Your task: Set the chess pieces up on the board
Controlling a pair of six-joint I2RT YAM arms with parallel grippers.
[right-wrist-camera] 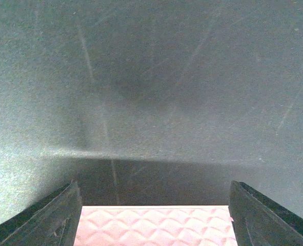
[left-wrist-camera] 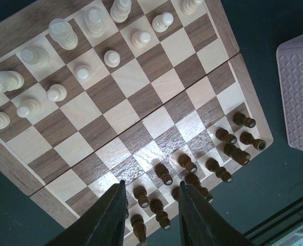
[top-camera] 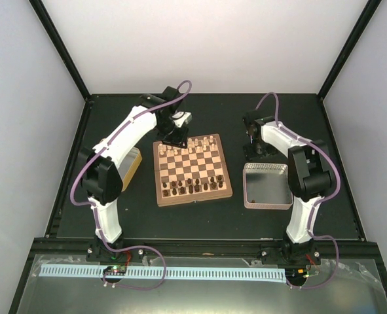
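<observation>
The chess board (top-camera: 192,166) lies in the middle of the table. White pieces (left-wrist-camera: 95,20) stand upright in two rows along its far side, partly covered by my left arm in the top view. Dark pieces (top-camera: 196,188) fill rows at the near side; some (left-wrist-camera: 165,174) are half hidden behind my fingers in the left wrist view. My left gripper hangs above the board's far-left part, its fingers apart and nothing held. Behind the pink tray (top-camera: 268,206) is my right gripper, wide open and empty, over bare table.
The pink tray looks empty except for a small dark speck near its front left corner. A yellowish tray (top-camera: 132,170) stands left of the board, partly under my left arm. Dark table (top-camera: 213,114) is clear behind the board and in front of it.
</observation>
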